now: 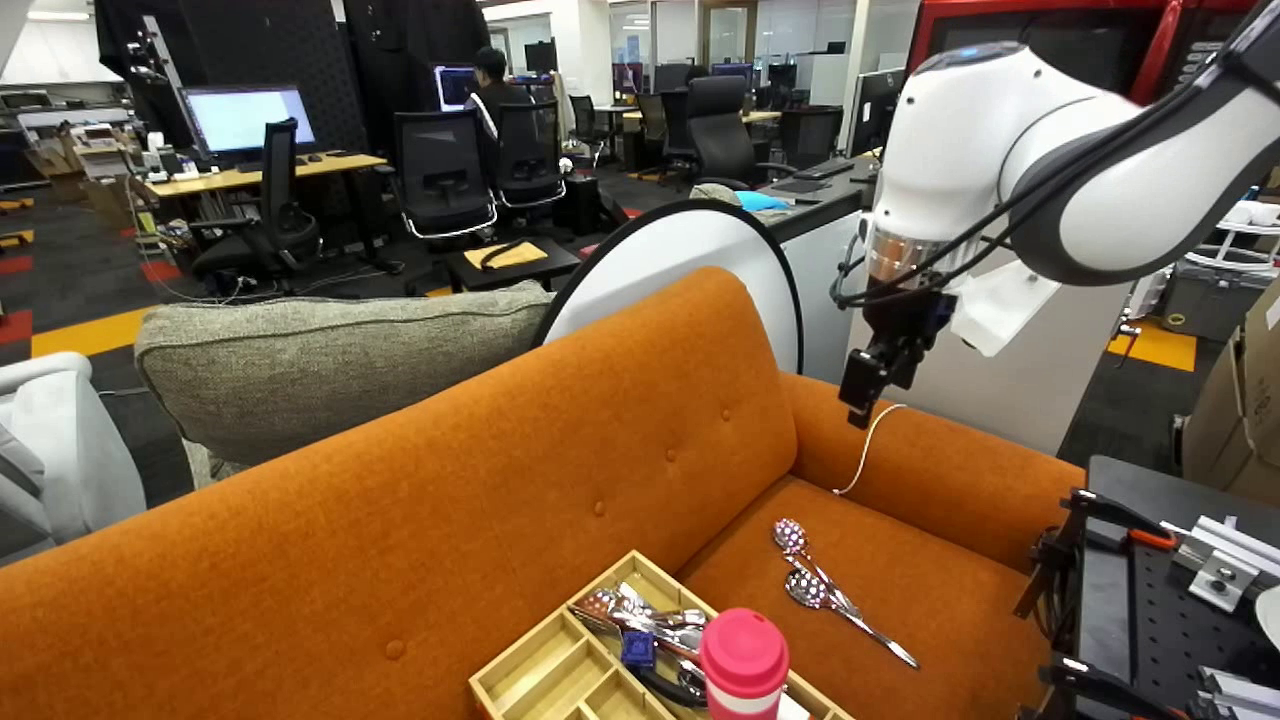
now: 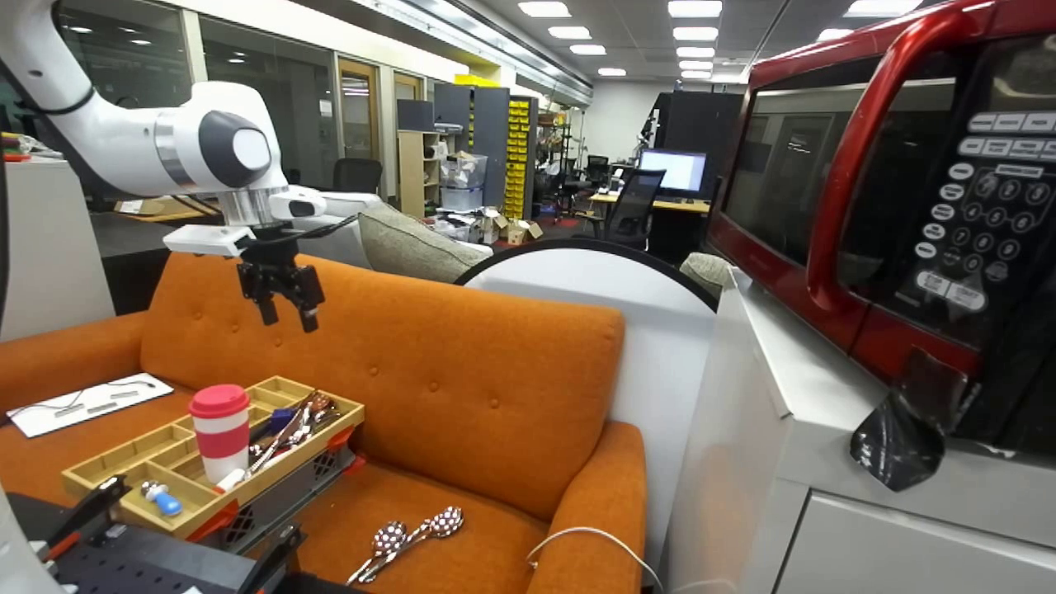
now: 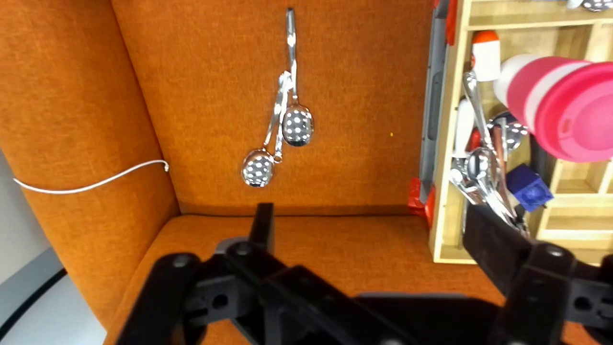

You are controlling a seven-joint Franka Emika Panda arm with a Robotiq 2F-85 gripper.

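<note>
Open and empty, my gripper hangs above the orange couch, its two fingers apart in the wrist view. Exterior view 1 has the gripper (image 1: pixel 869 402) high over the seat near the far armrest; in exterior view 2 the gripper (image 2: pixel 289 317) is in front of the backrest. Two shiny slotted spoons (image 3: pixel 297 125) (image 3: pixel 257 167) lie on the bare seat, their handles overlapping. Beside them stands a wooden tray (image 2: pixel 348 421) with metal utensils (image 3: pixel 482 166), a blue block (image 3: pixel 528 187) and a pink-and-white lidded cup (image 2: pixel 219 432).
A white cord (image 1: pixel 866 454) drapes over the couch's armrest (image 1: pixel 960 480). The backrest (image 2: pixel 436 376) rises behind the tray and spoons. A black table with clamps (image 1: pixel 1170 576) borders the seat's front. Around the spoons the seat is clear.
</note>
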